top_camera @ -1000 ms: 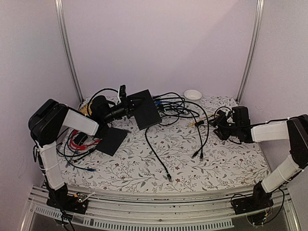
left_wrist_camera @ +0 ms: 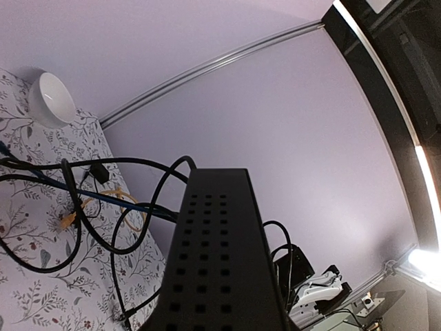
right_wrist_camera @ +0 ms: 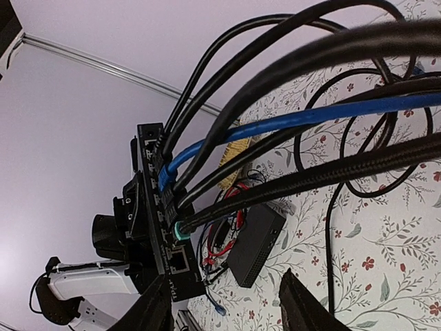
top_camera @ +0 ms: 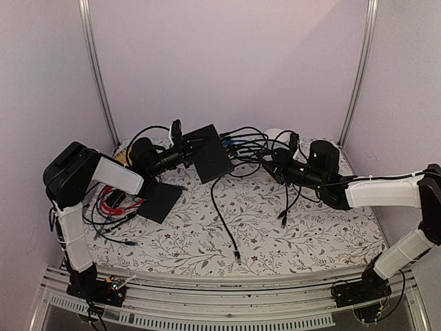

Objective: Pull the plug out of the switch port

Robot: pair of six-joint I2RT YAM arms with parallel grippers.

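Note:
My left gripper holds the black switch raised over the left-middle of the table; in the left wrist view the switch fills the lower centre and hides the fingers. Several black cables and a blue cable run from its ports, seen along the raised switch in the right wrist view; a cyan plug is among them. My right gripper is open just right of the switch, close to the cables, with its fingers apart at the bottom of its view.
A white bowl stands at the back. A second dark box lies at the left beside red and dark cables. A loose cable hangs down across the middle of the table, whose front is otherwise largely clear.
My right gripper has moved left and up from the right side of the table to the cables by the switch. The left gripper and switch have stayed almost in place.

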